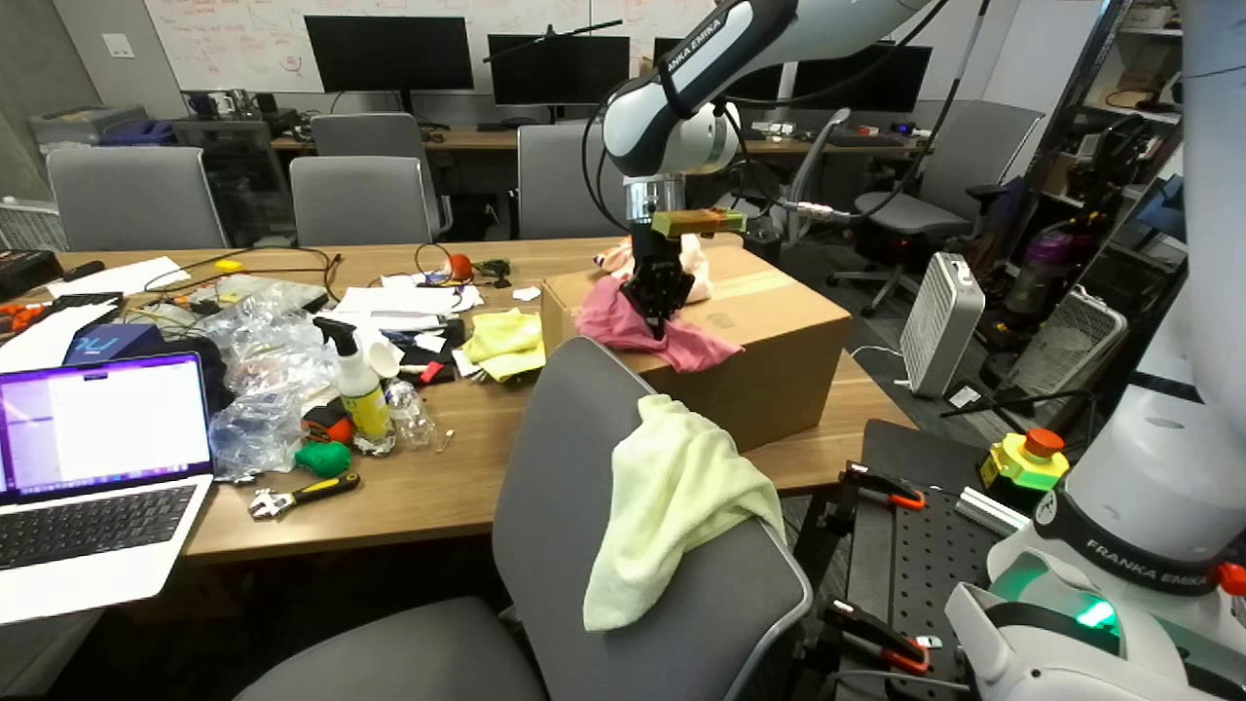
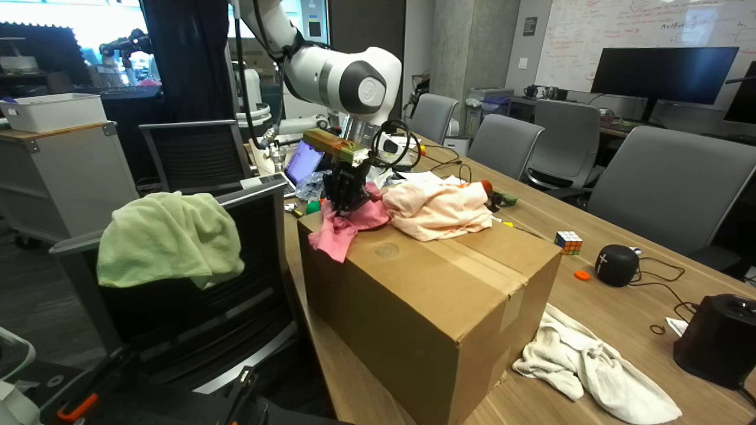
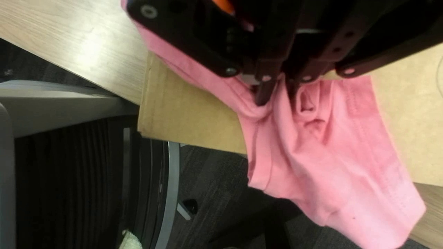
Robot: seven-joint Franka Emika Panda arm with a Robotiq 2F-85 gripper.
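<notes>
A crumpled pink cloth (image 3: 328, 166) lies over the edge of a cardboard box (image 2: 425, 283), with one part hanging past the side. My gripper is shut on a bunched fold of it, the fingers pinching the fabric close together in the wrist view. In the first exterior view the gripper (image 1: 660, 321) points straight down into the pink cloth (image 1: 607, 315) on the box top. From the second exterior view, the pink cloth (image 2: 336, 234) drapes over the box's near-left corner beneath the gripper (image 2: 344, 209).
A peach cloth (image 2: 439, 205) lies beside the pink one on the box. A pale green towel (image 1: 677, 491) hangs over a grey chair (image 1: 561, 467) close to the box. The table's left side is cluttered around a laptop (image 1: 105, 456). A white cloth (image 2: 595, 368) rests beside the box.
</notes>
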